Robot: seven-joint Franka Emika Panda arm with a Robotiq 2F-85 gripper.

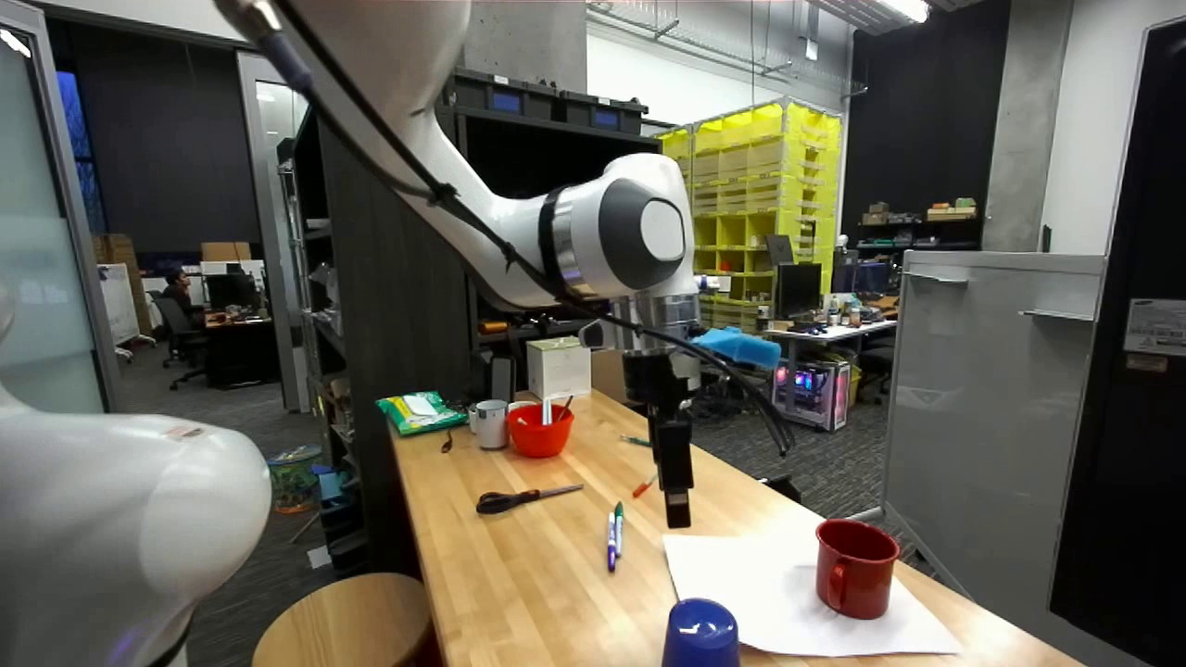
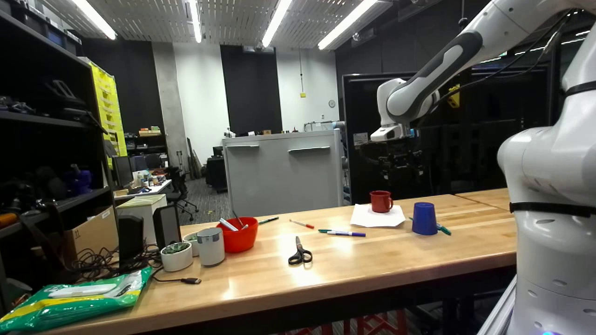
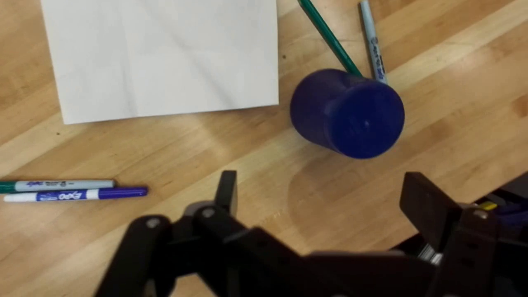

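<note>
My gripper is open, its two fingers wide apart with only bare tabletop seen between them in the wrist view. In exterior view 1 it hangs above the table beside the markers. A blue cup [image 3: 366,119] stands upside down on the wood, ahead of the fingers in the wrist view. The red mug [image 1: 856,567] stands upright on a sheet of white paper [image 1: 734,578]. Two markers, one purple-capped [image 3: 121,192] and one green-capped [image 3: 7,186], lie side by side to the left in the wrist view.
Beside the blue cup lie a green marker [image 3: 329,37] and a grey pen [image 3: 373,44]. Scissors [image 2: 300,252], a red pen [image 2: 301,224] and a red bowl [image 2: 240,237] holding pens are farther along the table. A grey-white mug [image 2: 211,246] and a green packet [image 2: 78,296] are near its end.
</note>
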